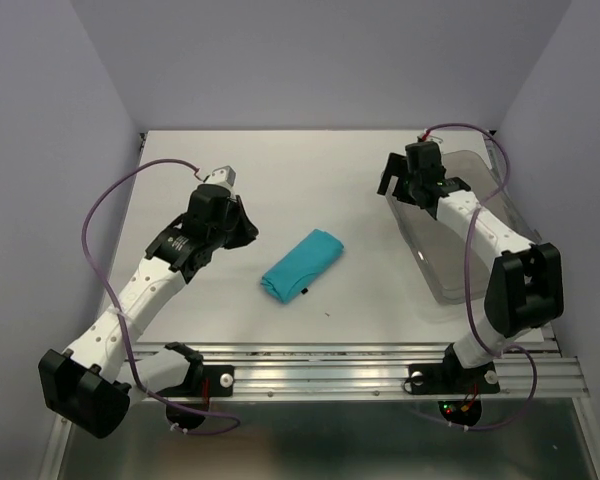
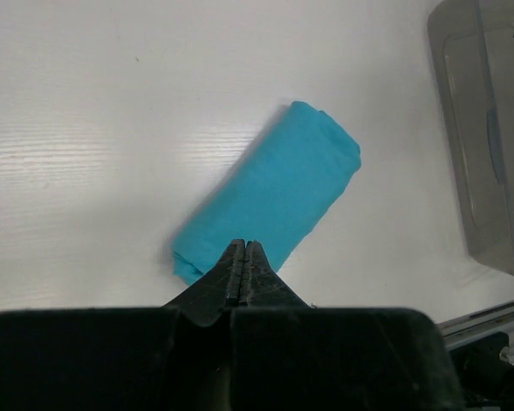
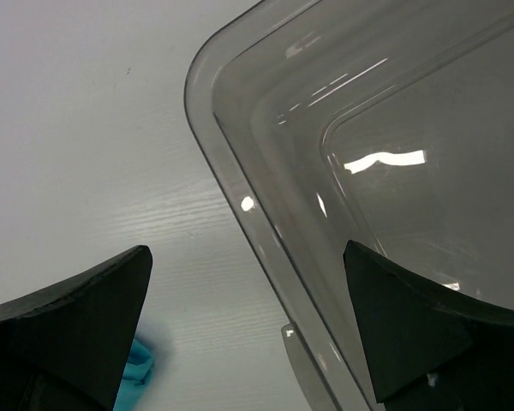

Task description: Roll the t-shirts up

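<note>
A turquoise t-shirt (image 1: 302, 265), rolled into a compact bundle, lies slantwise on the white table. My left gripper (image 1: 255, 236) is raised to the left of the bundle, clear of it. In the left wrist view the left fingertips (image 2: 237, 257) meet, with no cloth seen between them, and the shirt (image 2: 270, 188) lies beyond. My right gripper (image 1: 385, 173) stands open over the left rim of the bin, its fingers wide apart. Only a corner of the shirt (image 3: 135, 375) shows in the right wrist view, behind the left finger.
A clear plastic bin (image 1: 435, 250), empty as far as it shows, fills the table's right side under my right arm. The table (image 1: 280, 165) is bare behind the shirt. A metal rail (image 1: 320, 358) runs along the front edge.
</note>
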